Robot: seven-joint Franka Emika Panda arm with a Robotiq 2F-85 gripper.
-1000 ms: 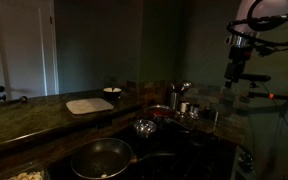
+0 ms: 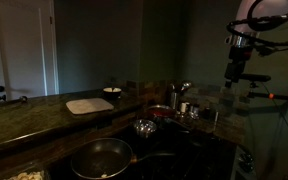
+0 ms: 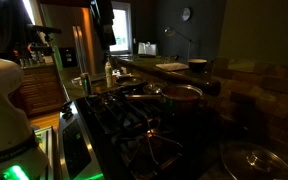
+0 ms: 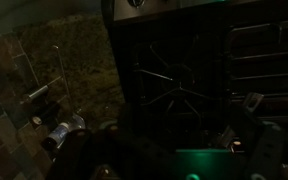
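Note:
My gripper [image 2: 232, 80] hangs high over the right end of the stove in exterior view 1, well clear of everything below. In the wrist view its dark fingers blend into the shadow along the bottom edge, so how the fingers stand is hard to make out. A black frying pan [image 2: 102, 158] rests at the front of the stove, with a small pale thing in it. Behind it is a shiny metal bowl or pot [image 2: 145, 128]. Farther back sits a red pan [image 2: 161, 111]. Bare burner grates [image 4: 179, 88] lie below the wrist camera.
A raised counter [image 2: 34, 121] runs along the left, holding a pale board [image 2: 89, 105] and a small bowl [image 2: 112, 91]. Utensils [image 2: 185, 87] stand in the back corner. A glass lid [image 3: 256, 161] lies at the right in exterior view 2. The light is dim.

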